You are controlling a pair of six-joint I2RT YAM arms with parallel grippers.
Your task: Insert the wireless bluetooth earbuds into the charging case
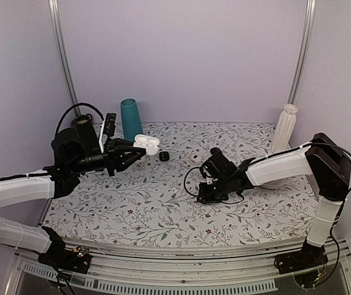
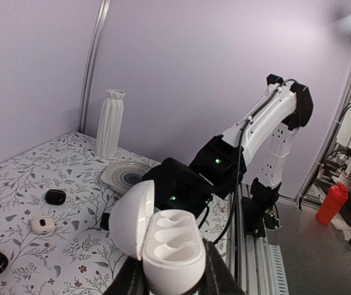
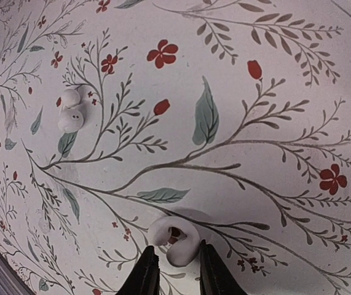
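My left gripper is shut on the white charging case (image 2: 174, 236), holding it above the table; in the top view the case (image 1: 146, 144) is at the left gripper's tips. Its lid stands open and its hollows show. At mid-table, my right gripper (image 1: 201, 198) points down. In the right wrist view its two dark fingers (image 3: 145, 270) are apart. One white earbud (image 3: 182, 251) lies on the cloth just beyond the tips, in line with the gap between them. A second white earbud (image 3: 71, 120) rests farther off at upper left. The right arm hides both earbuds in the top view.
Behind the case are a teal vase (image 1: 131, 120) and a small black box (image 1: 164, 156). A pale small box (image 1: 197, 158) lies near the right arm. A white vase (image 1: 284, 128) and a plate (image 2: 126, 175) stand at the right. The front table area is clear.
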